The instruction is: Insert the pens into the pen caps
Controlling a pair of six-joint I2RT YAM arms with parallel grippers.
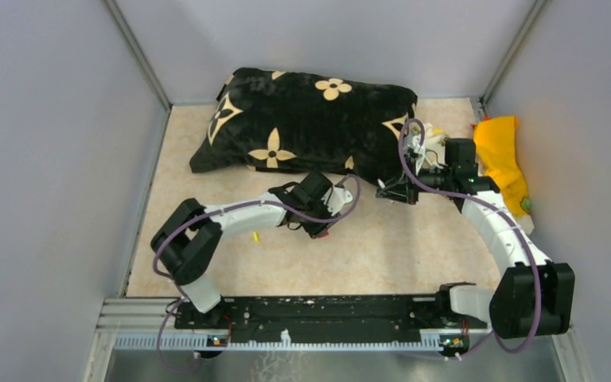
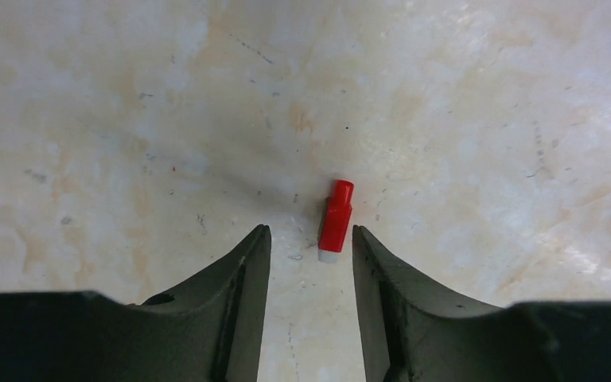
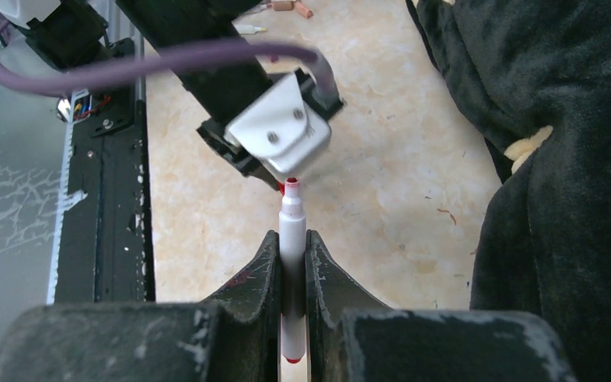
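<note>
In the left wrist view a small red cap [image 2: 336, 223], with a pale grey end, lies on the table. My left gripper is open above it, the cap appearing between its fingers, nearer the right one; nothing is held. In the top view only a red bit of the cap [image 1: 324, 235] shows beneath that gripper. My right gripper is shut on a white pen [image 3: 292, 267] with a reddish tip, which stands along the fingers. From above, the right gripper [image 1: 396, 193] is to the right of the left one, clear of it.
A yellow piece [image 1: 256, 236] lies beneath the left arm. Behind both arms rests a black floral cushion [image 1: 310, 119]. Orange cloth [image 1: 500, 159] lies at the right wall. In the right wrist view a white pen with a yellow tip [image 3: 250, 29] lies far off. The front middle is clear.
</note>
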